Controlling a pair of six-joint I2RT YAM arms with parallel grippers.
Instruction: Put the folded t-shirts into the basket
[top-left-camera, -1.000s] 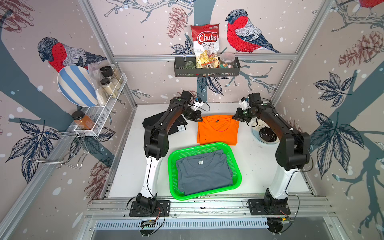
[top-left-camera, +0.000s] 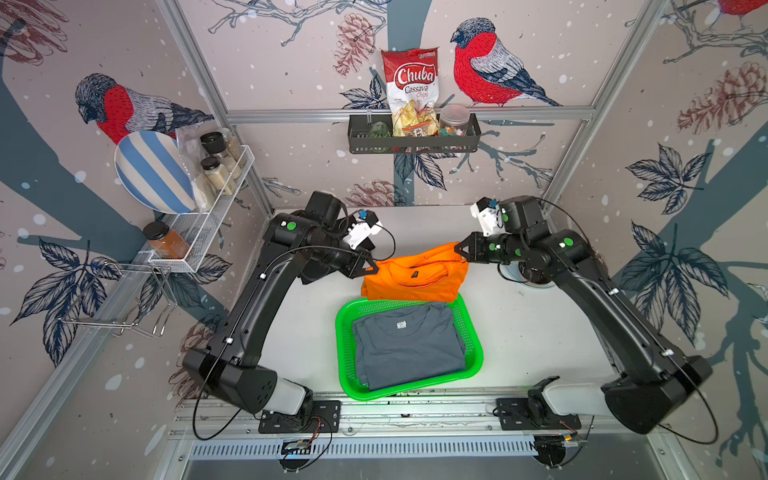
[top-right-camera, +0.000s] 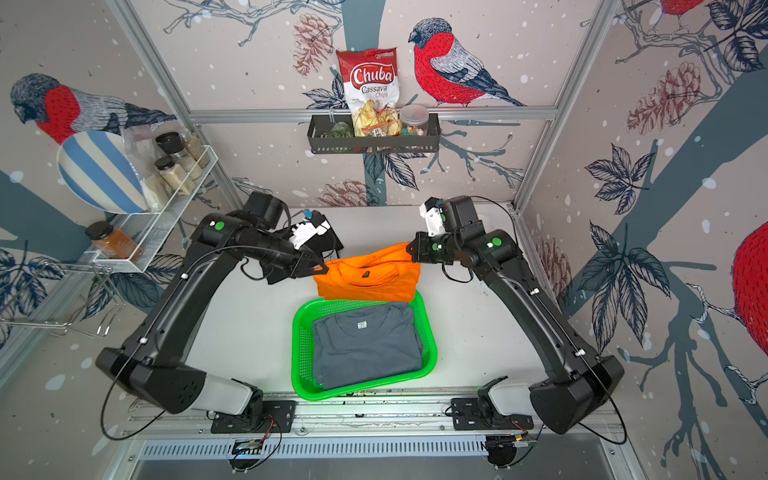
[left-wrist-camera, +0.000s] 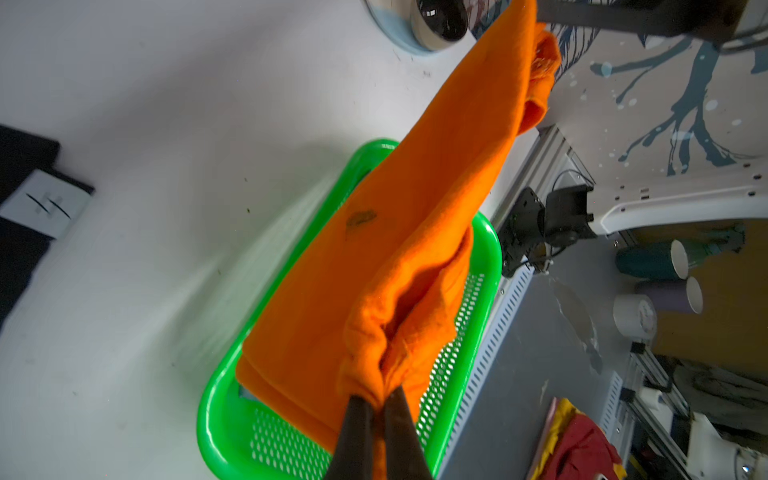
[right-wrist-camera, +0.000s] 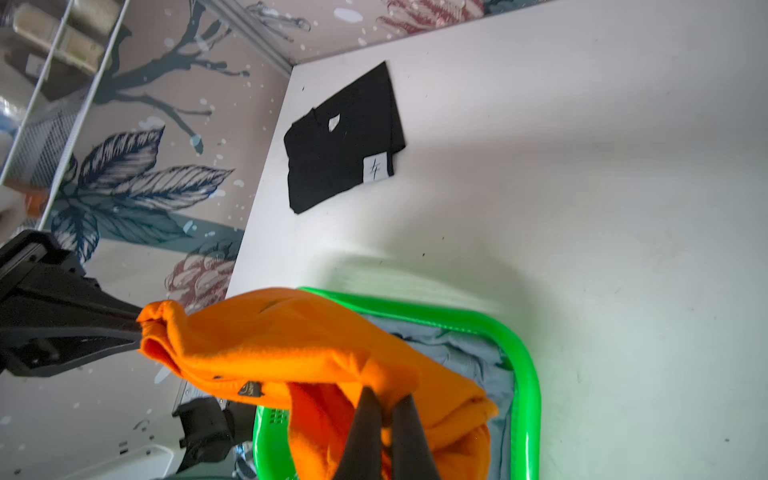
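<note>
An orange folded t-shirt (top-left-camera: 416, 274) hangs stretched between both arms, above the back end of the green basket (top-left-camera: 342, 352). My left gripper (top-left-camera: 371, 272) is shut on its left upper corner; the wrist view shows the cloth (left-wrist-camera: 374, 352) bunched at the fingertips. On the opposite corner my right gripper (top-left-camera: 465, 249) is shut, with orange cloth (right-wrist-camera: 392, 376) pinched there. Flat inside the basket lies a grey folded t-shirt (top-left-camera: 409, 348). A black folded t-shirt (right-wrist-camera: 340, 136) with a small white tag rests at the table's back left, mostly covered by my left arm from above.
A plate with a dark bowl (left-wrist-camera: 440, 22) stands at the right, partly behind my right arm. On the left wall is a wire shelf (top-left-camera: 209, 220) with jars. Bare table (top-left-camera: 544, 336) lies right of the basket.
The orange shirt has come up off the table and toward the basket, its lower edge now over the back rim. Both arms have risen and moved toward the front and a little to the left with it.
</note>
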